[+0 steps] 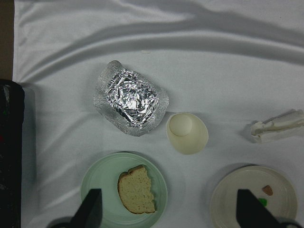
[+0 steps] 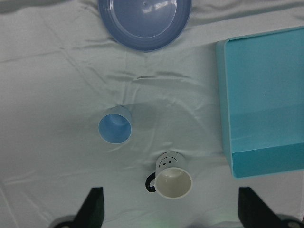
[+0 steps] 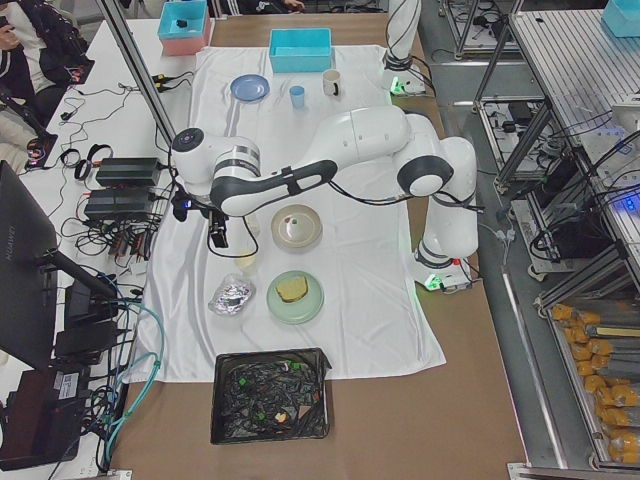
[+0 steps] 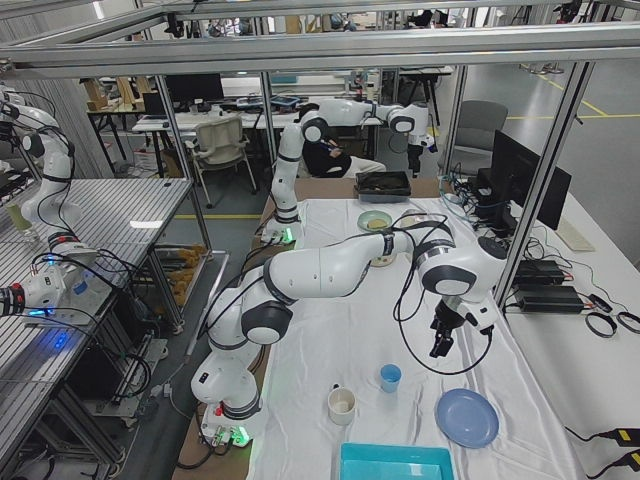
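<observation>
My left gripper hangs open over a white cloth, nothing between its fingers. Below it are a foil packet (image 1: 129,99), a cream cup (image 1: 187,137), a white paper wrapper (image 1: 278,127), a green plate (image 1: 99,204) with a bread slice (image 1: 136,190), and a beige plate (image 1: 228,190) with small bits. My right gripper is open above a blue plate (image 2: 145,23), a blue cup (image 2: 114,126), a smiley mug (image 2: 173,183) and a teal bin (image 2: 263,159).
A black tray (image 3: 270,430) stands at the near table edge. A monitor (image 3: 25,280), cables and metal posts line the side of the cloth. The cloth between the two groups of dishes is mostly clear.
</observation>
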